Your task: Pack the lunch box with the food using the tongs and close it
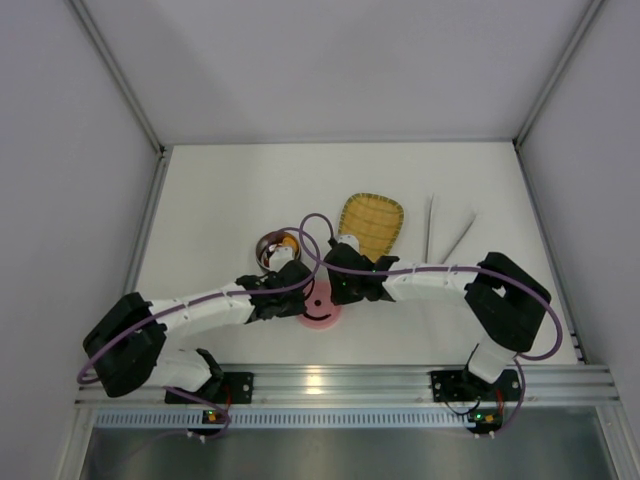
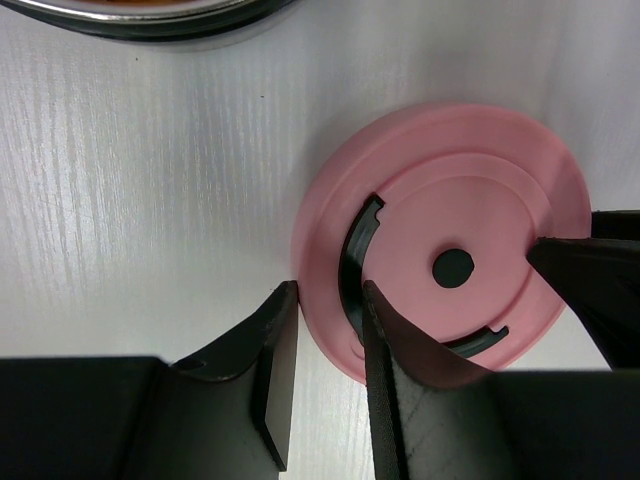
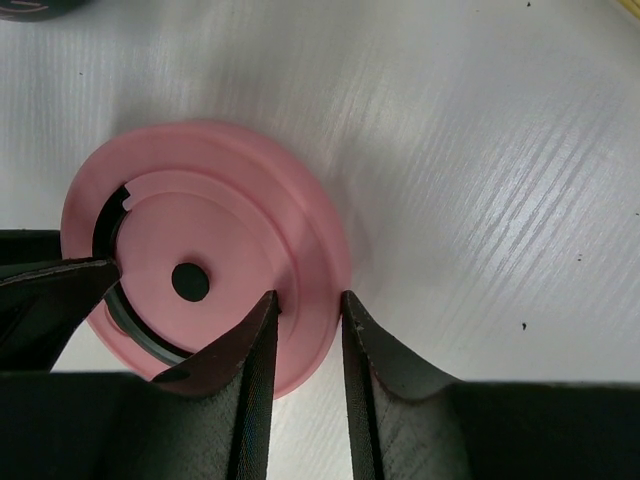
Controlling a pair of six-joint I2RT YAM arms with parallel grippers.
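Observation:
A round pink lid with black markings lies between my two grippers near the table's front. My left gripper is partly open at the lid's left rim, one fingertip at the outer edge and the other over the pink face. On the opposite side, my right gripper straddles the right rim in the same way, also partly open. Whether the fingers press on the rim is not clear. Just behind the left gripper stands a round dark-rimmed lunch box with orange and other food inside, partly covered by the arm.
A yellow woven mat lies behind the right gripper. Two thin grey utensils, one upright in view and one slanted, rest to its right. The table's back and left side are bare.

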